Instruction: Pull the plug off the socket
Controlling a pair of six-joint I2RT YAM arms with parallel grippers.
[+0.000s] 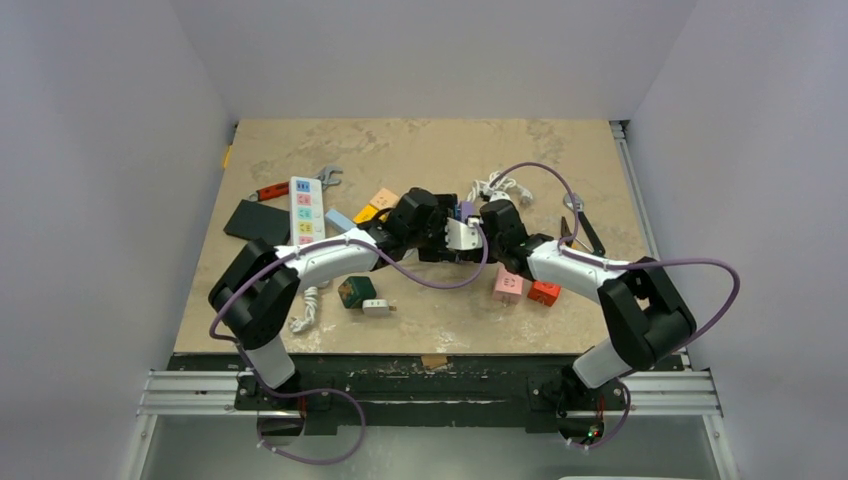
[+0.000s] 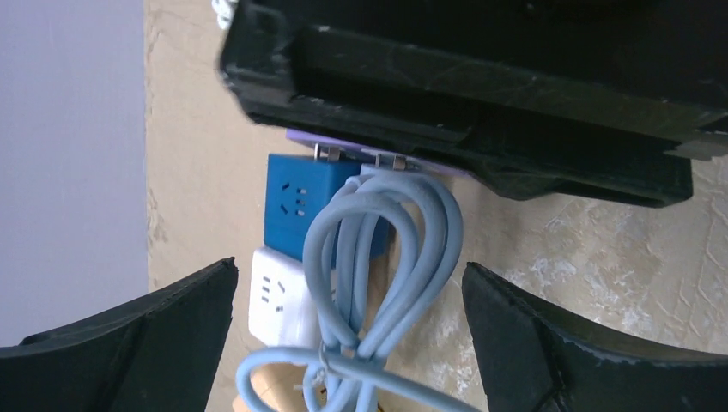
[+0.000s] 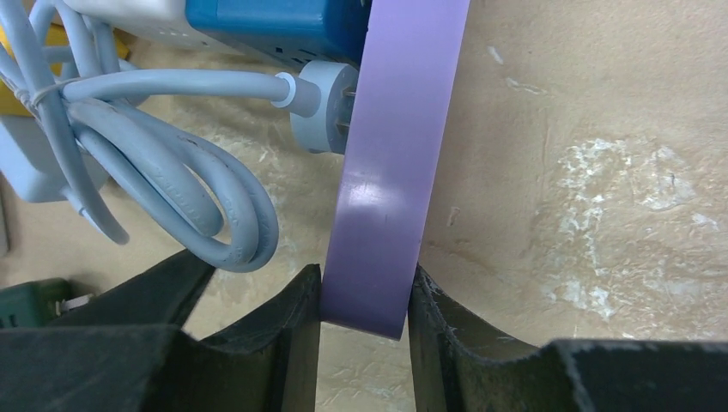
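A purple socket block (image 3: 395, 146) is held in my right gripper, which is shut on its end. A light-blue plug (image 3: 319, 107) sits against the block's side, metal pins showing between them; its coiled cord (image 2: 382, 257) lies in a tied loop. My left gripper stands open above the coil, fingers either side of it; in the top view it is close beside the right one. The right gripper's body fills the upper left wrist view.
Behind the plug are a blue block (image 2: 296, 197) and a white one (image 2: 279, 296). Pink (image 1: 507, 286) and red (image 1: 545, 293) cubes lie below the right arm; tools and power strips lie at left and right. The front middle table (image 1: 440, 320) is mostly clear.
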